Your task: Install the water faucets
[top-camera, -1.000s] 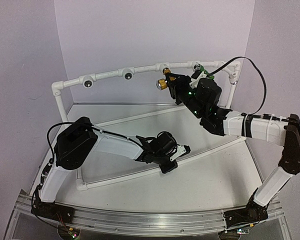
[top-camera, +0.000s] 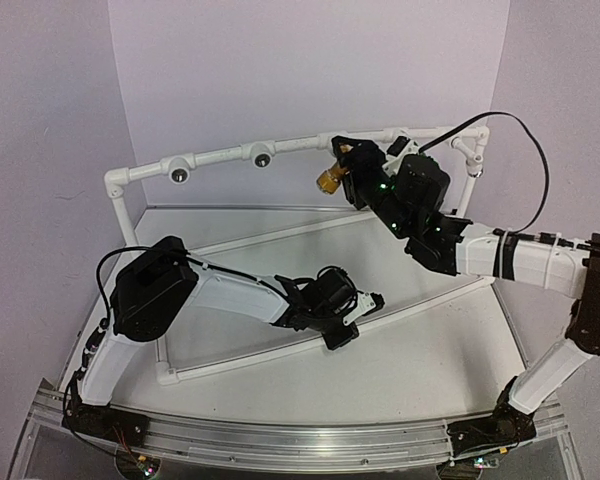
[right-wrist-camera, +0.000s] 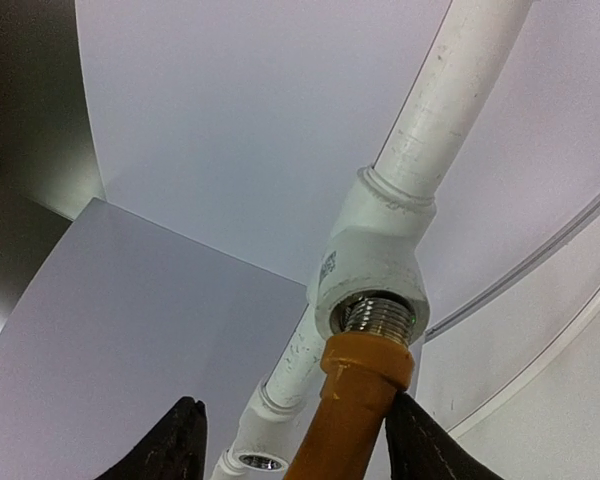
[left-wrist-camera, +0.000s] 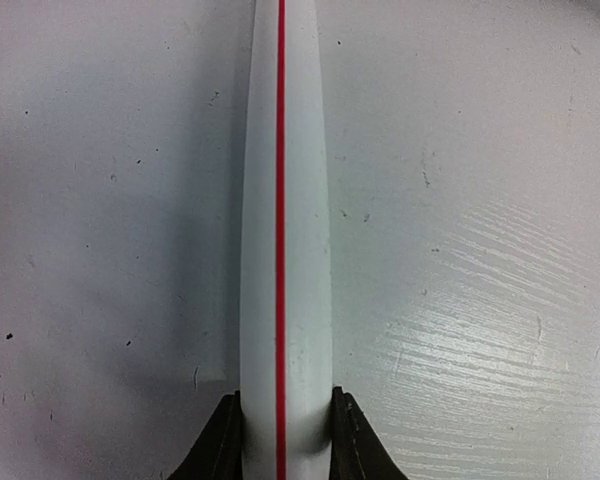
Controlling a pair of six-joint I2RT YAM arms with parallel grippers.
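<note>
A white pipe rack [top-camera: 210, 156] carries several fittings along its top. My right gripper [top-camera: 345, 160] is at the middle-right fitting [right-wrist-camera: 370, 260], with a brass-coloured faucet [right-wrist-camera: 345, 420] between its fingers, its body at the threaded metal socket [right-wrist-camera: 380, 320]; whether the threads engage I cannot tell. The right fingers stand either side of it, the near one touching or close. In the left wrist view my left gripper is shut on the lower white pipe [left-wrist-camera: 305, 250] with a red stripe.
Two empty fittings [top-camera: 262, 155] are on the left of the top pipe. The board [top-camera: 400, 370] in front of the rack is clear. Pale walls surround the rack at back and sides.
The left arm is nearly unchanged.
</note>
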